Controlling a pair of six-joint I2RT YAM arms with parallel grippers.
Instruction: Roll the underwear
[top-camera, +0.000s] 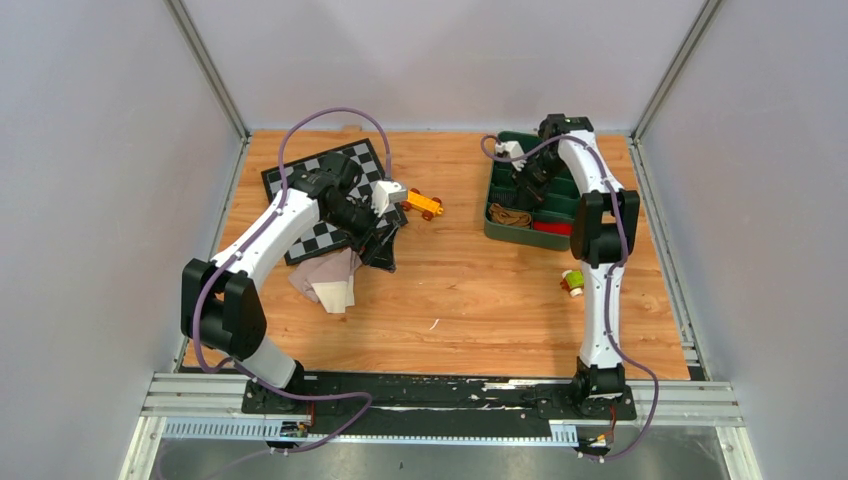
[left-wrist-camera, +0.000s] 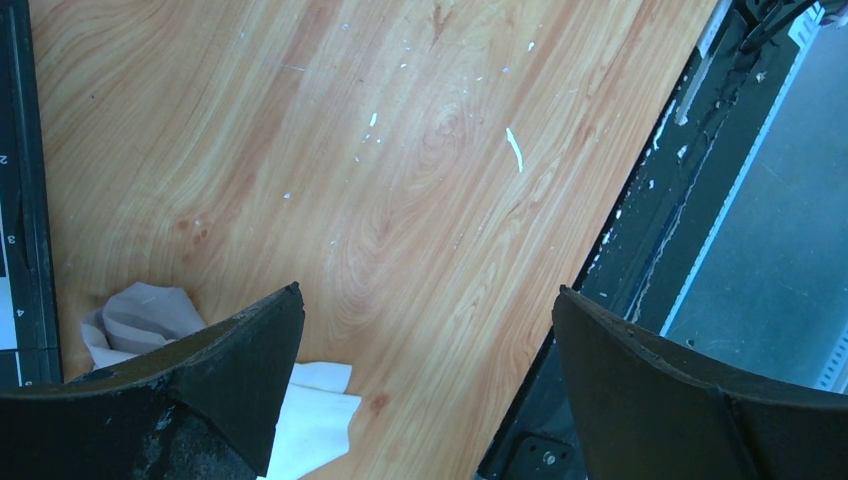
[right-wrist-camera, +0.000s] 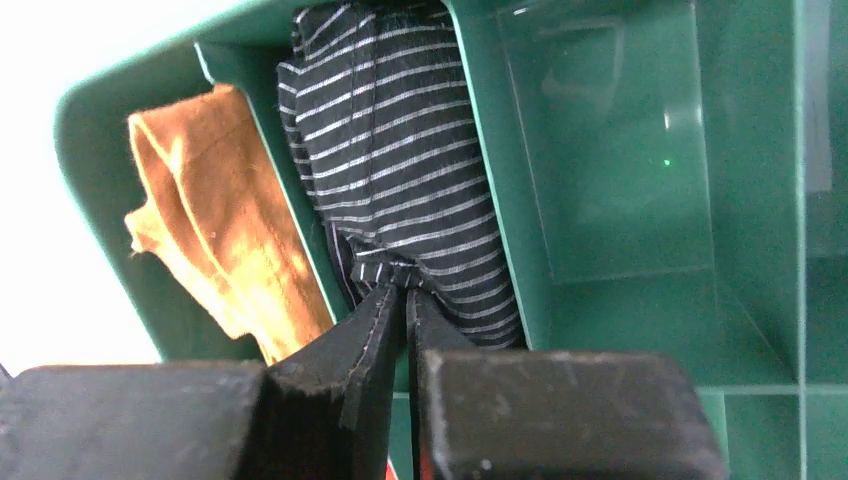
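Striped dark underwear (right-wrist-camera: 395, 140) lies folded in a narrow compartment of the green organizer (top-camera: 490, 220). My right gripper is shut on the near end of that striped cloth. Beside it, an orange cloth (right-wrist-camera: 215, 200) lies in the neighbouring compartment. My left gripper stands open above the left part of the table. A pink-and-white cloth (top-camera: 325, 280) lies below it, partly hidden in the left wrist view by a finger.
A checkered board (top-camera: 307, 245) lies at the left, with a yellow toy car (top-camera: 424, 204) beside it. A small green-and-red toy (top-camera: 573, 282) lies near the right arm. The table's front middle is clear.
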